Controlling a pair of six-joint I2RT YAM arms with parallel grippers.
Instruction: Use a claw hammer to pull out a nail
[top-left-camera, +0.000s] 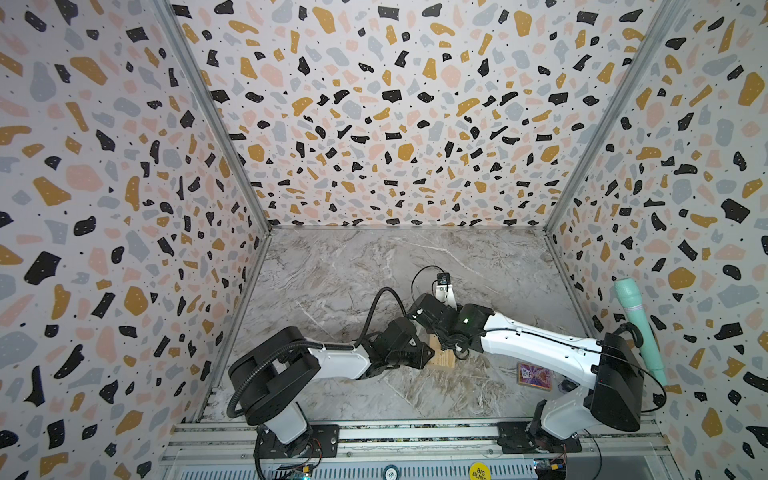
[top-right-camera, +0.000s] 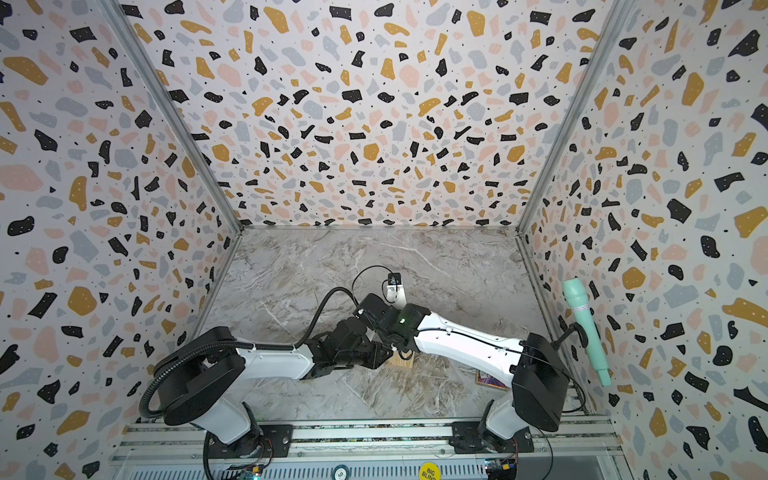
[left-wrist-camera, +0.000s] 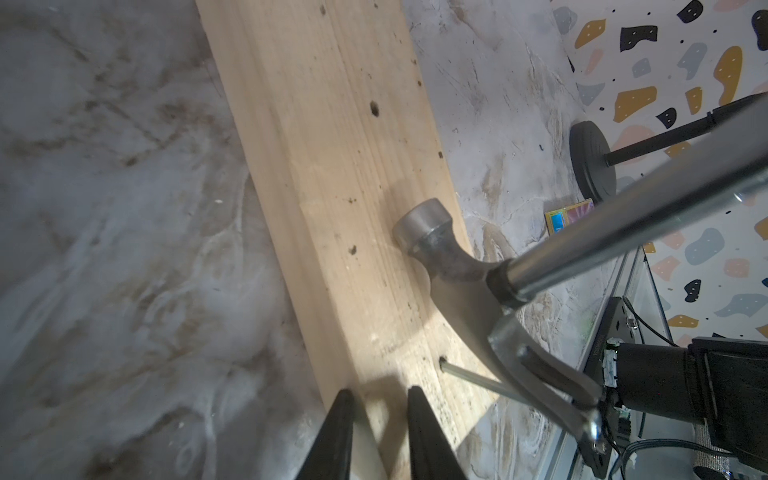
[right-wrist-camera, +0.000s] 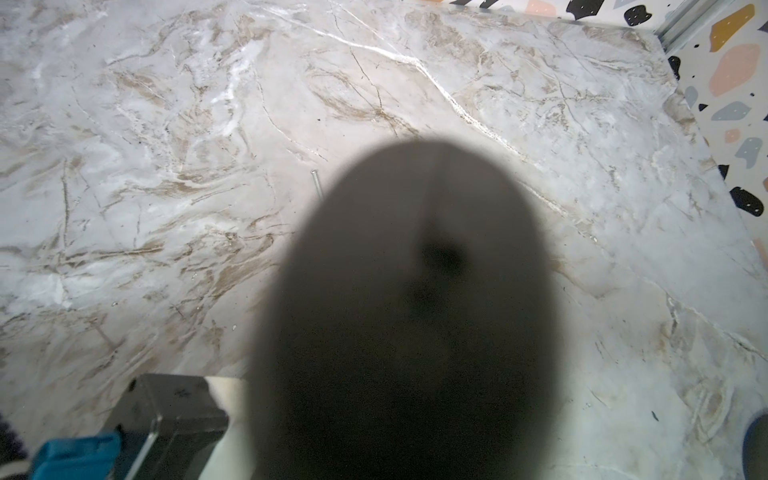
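A light wooden board (left-wrist-camera: 320, 120) runs across the left wrist view, with my left gripper shut on its near edge. From the board sticks a nail (left-wrist-camera: 480, 381), much of its shank exposed and leaning toward the hammer's claw, which overlaps its outer end. Above it is the claw hammer (left-wrist-camera: 468, 292), its face near the wood; whether it touches is unclear. A blurred dark shape, seemingly the hammer handle's end (right-wrist-camera: 416, 336), fills the middle of the right wrist view. It hides my right gripper's fingers there. In the top views the arms cover the hammer.
A loose nail (right-wrist-camera: 317, 184) lies on the marble table. A colourful card (top-left-camera: 534, 375) lies at the right, and a teal tube (top-left-camera: 640, 329) leans at the right wall. The back of the table (top-left-camera: 336, 264) is clear.
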